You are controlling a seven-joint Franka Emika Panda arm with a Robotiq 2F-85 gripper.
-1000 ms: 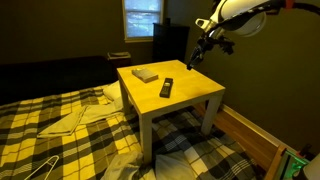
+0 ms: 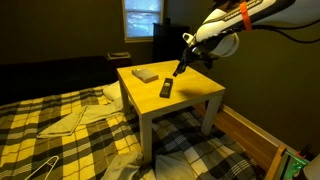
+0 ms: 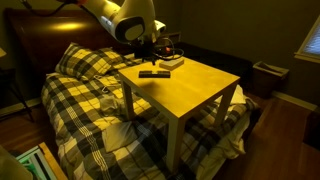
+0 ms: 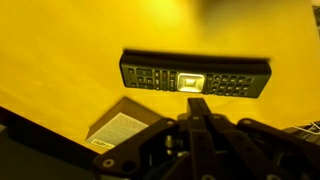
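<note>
A black remote control lies flat on the light wooden table. In the wrist view the remote stretches across the middle, with its buttons facing up. My gripper is above the table, a little to the right of the remote in exterior view 1 and apart from it. Its fingertips come together just below the remote in the wrist view; the gripper is shut with nothing showing between its fingers. A small box rests near the table's left corner, and in the wrist view the box is beside the remote.
A bed with a plaid cover stands beside the table, with clothes on it. A cable shows at the right of the wrist view. Most of the tabletop's near half is bare.
My gripper has come down and to the left in exterior view 1, closer to the tabletop and the remote. The remote and the box have not moved.
</note>
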